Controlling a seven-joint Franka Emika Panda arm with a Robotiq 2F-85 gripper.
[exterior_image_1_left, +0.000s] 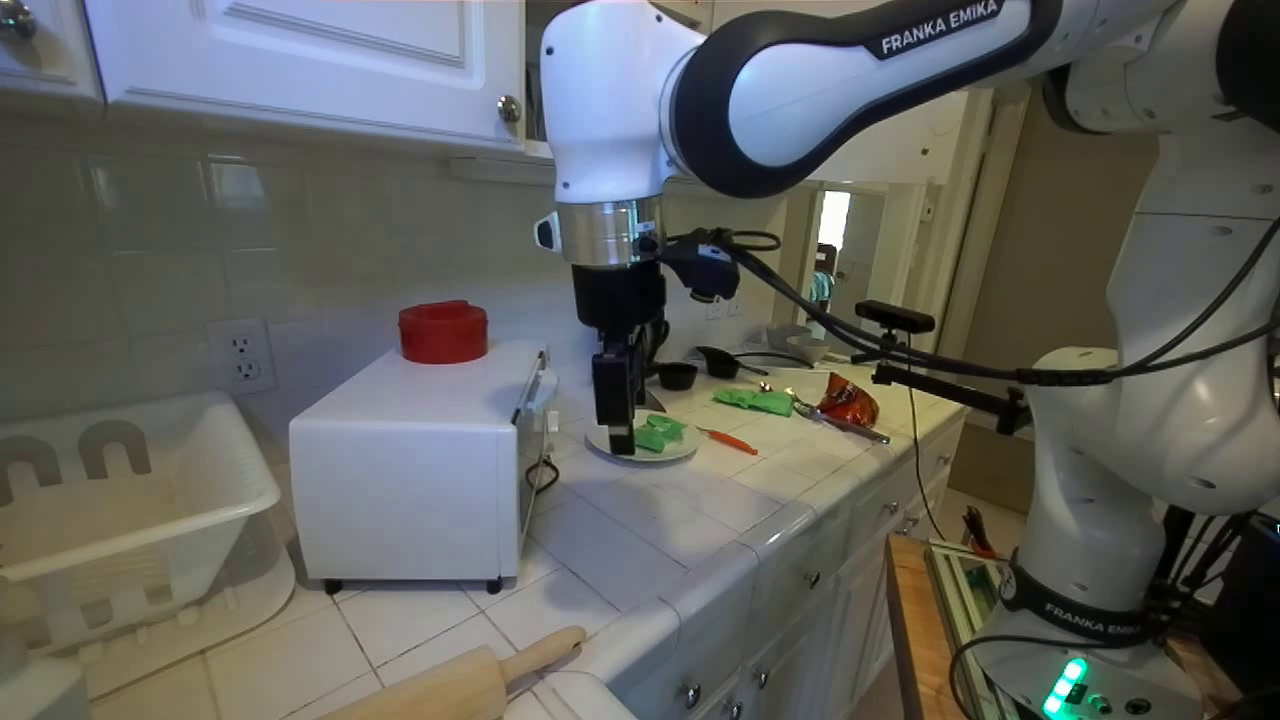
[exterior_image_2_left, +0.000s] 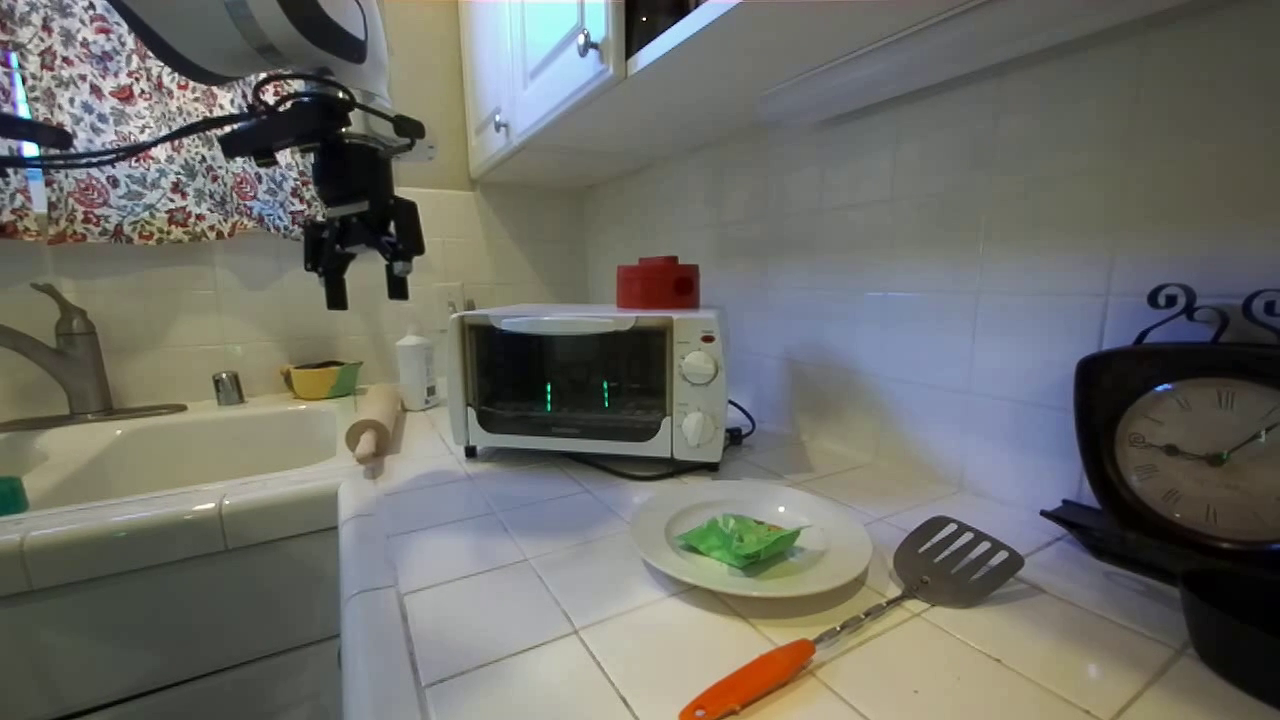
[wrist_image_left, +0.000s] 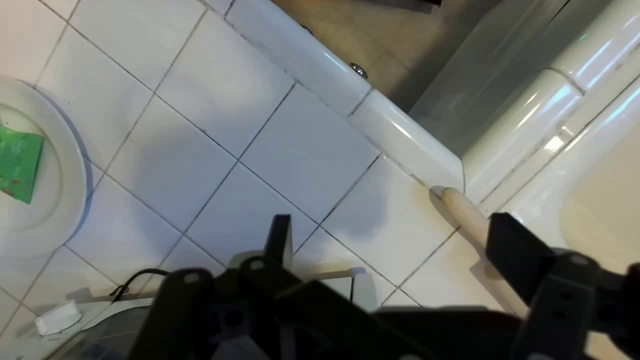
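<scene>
My gripper (exterior_image_2_left: 367, 298) hangs above the counter with its fingers open and nothing between the fingers. In the wrist view, bare tiles and part of the rolling pin (wrist_image_left: 466, 211) show beneath the spread fingers (wrist_image_left: 279, 237). A green packet (exterior_image_2_left: 741, 540) lies on a white plate (exterior_image_2_left: 657, 542), in front of the toaster oven (exterior_image_2_left: 696, 450), whose door is closed. In the wrist view the packet (wrist_image_left: 19, 163) and plate (wrist_image_left: 73, 198) are at the left edge, well apart from my gripper.
A red container (exterior_image_1_left: 443, 332) tops the oven. An orange-handled spatula (exterior_image_2_left: 768, 674) lies beside the plate, and a clock (exterior_image_2_left: 1200, 450) stands at the right. A white dish rack (exterior_image_1_left: 132, 528) is to the left of the oven in exterior view 1. Open tiles (wrist_image_left: 306, 162) stretch along the counter edge.
</scene>
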